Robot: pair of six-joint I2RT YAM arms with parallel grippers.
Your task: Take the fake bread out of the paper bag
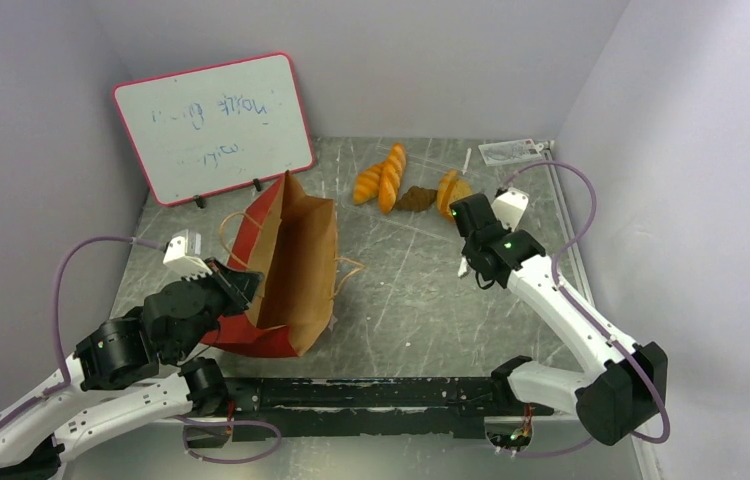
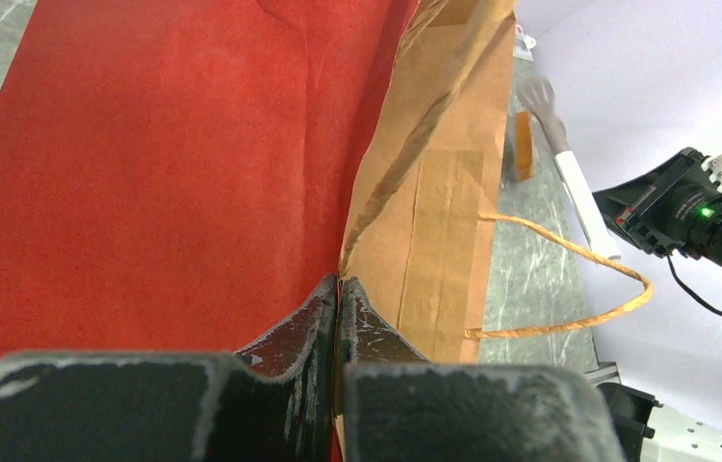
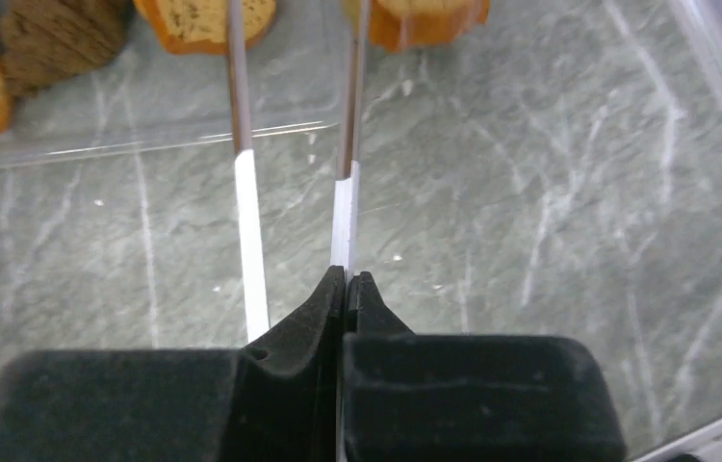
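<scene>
The red paper bag, brown inside, lies tilted with its opening toward the right; no bread shows in the visible part of its inside. On its near rim, my left gripper is shut, the paper edge between its fingers. Several fake breads lie outside at the back: two long loaves, a brown piece and a yellow-orange bread. My right gripper is shut, nothing clearly between its fingers. White-handled tongs extend past its fingertips toward the breads; whether they are gripped, I cannot tell.
A whiteboard leans at the back left behind the bag. The bag's twisted handle sticks out to the right. Under the breads is a clear tray. Grey table between bag and right arm is clear.
</scene>
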